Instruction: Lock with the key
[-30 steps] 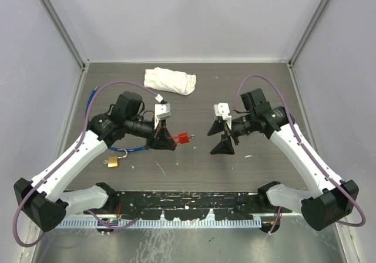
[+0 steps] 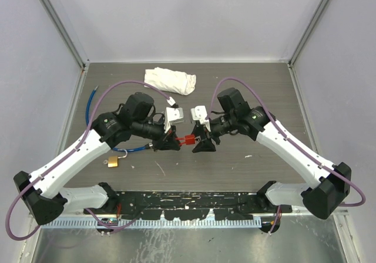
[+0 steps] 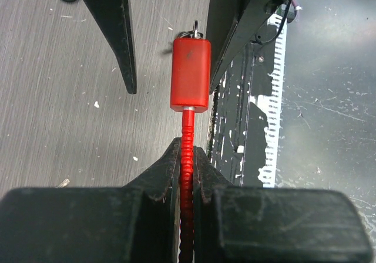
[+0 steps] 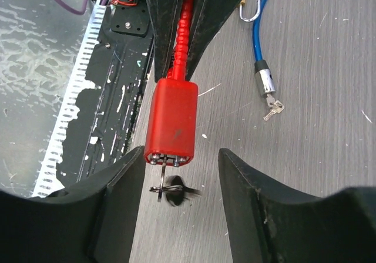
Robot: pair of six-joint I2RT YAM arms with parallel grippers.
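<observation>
My left gripper is shut on the red cable (image 3: 186,131) just below a red lock body (image 3: 190,75). From the lock's far face sticks a thin metal key (image 4: 163,178), with a small ring and something dark and blurred hanging by it. My right gripper has its fingers part open around the lock's key end. In the right wrist view the lock (image 4: 173,119) lies close to the left-hand finger, and a clear gap separates it from the right-hand fingertip (image 4: 225,157). Seen from the top, the two grippers nearly meet at the lock (image 2: 189,140).
On the table lie a blue cable lock (image 4: 257,34) with its own keys (image 4: 274,106) and a brass padlock (image 2: 113,161). A folded white cloth (image 2: 170,80) rests at the back. The table's right side is largely clear below the arm.
My right gripper has moved left to the red lock, and its fingers have narrowed. The left gripper, with the lock, has shifted slightly right.
</observation>
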